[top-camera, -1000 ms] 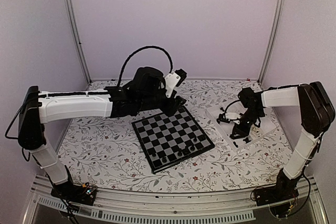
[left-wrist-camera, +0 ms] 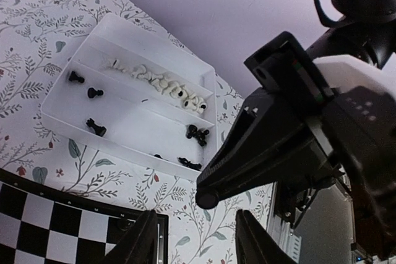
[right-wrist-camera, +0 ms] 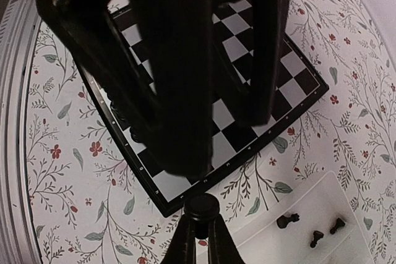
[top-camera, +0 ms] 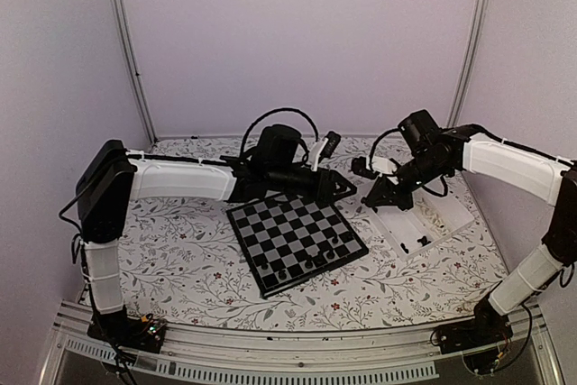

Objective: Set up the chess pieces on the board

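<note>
The checkered board (top-camera: 279, 232) has dark pieces along its near rows. My left gripper hangs over the board's right side, fingers apart with nothing between them. My right gripper is shut on a dark chess piece (right-wrist-camera: 202, 209), raised between the board and the white box, close to the left gripper. In the left wrist view, the box (left-wrist-camera: 124, 119) holds several dark pieces (left-wrist-camera: 96, 128) in one compartment and white pieces (left-wrist-camera: 170, 88) in another.
The patterned table (top-camera: 171, 241) is clear left of the board and in front of it. Both arms meet above the gap between board and box, the two grippers very near each other. Walls stand at the back and sides.
The right arm has risen out of the box and moved left with a dark piece. The left arm has moved right toward it.
</note>
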